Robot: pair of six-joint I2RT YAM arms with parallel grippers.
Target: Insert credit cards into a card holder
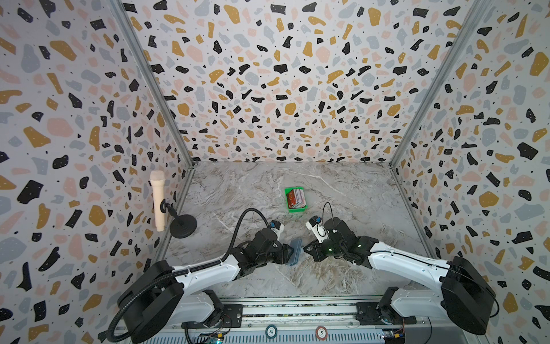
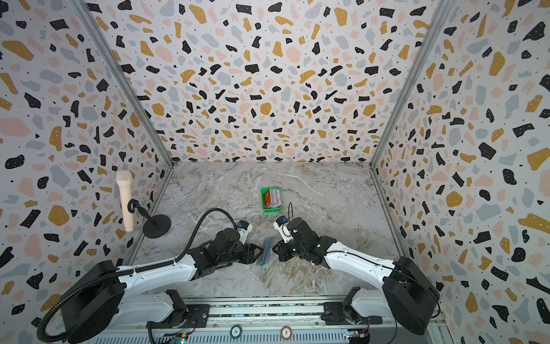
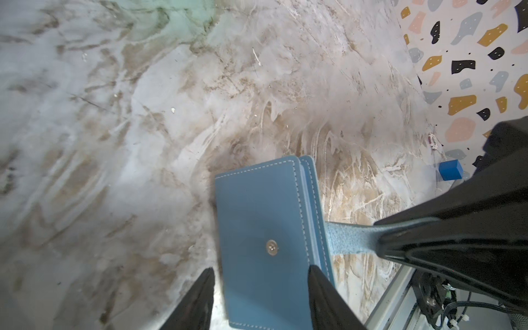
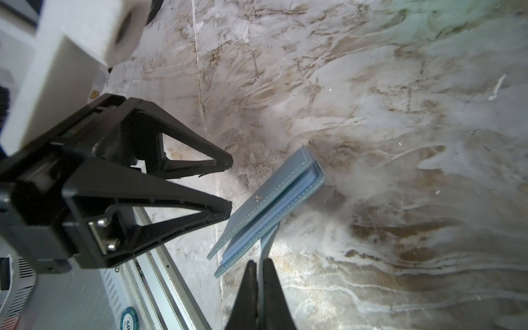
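A blue-grey card holder (image 3: 258,220) with white stitching and a snap stands tilted between the arms, its cover slightly spread from the layers behind. From its edge a thin strap (image 3: 352,237) stretches into my right gripper, whose fingers are shut on it. My left gripper is open over the near part of the holder, with nothing clamped. In the right wrist view, one left fingertip (image 4: 222,209) lies close against the holder's near end; contact is unclear. Cards (image 1: 296,198) in red and white lie in the green box (image 1: 297,210) behind the arms.
A cream cylinder on a black-based stand (image 1: 183,226) is at the left wall. The marble table (image 1: 355,183) is clear around the green box. A metal rail (image 1: 298,301) runs along the front edge.
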